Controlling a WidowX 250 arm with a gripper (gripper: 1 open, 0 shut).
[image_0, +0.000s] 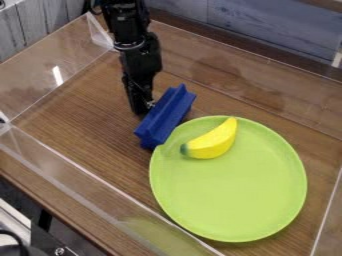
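Observation:
My gripper (142, 98) is low at the left end of a blue block (166, 116), close to or touching it; whether its fingers are open or shut is hard to make out. The block lies tilted on the wooden surface beside a green plate (227, 200). A yellow banana (211, 140) rests on the plate's upper left part.
Clear plastic walls edge the wooden surface (80, 130) at the left and front. Bare wood is free left of my gripper and at the back right. A grey-blue panel stands behind.

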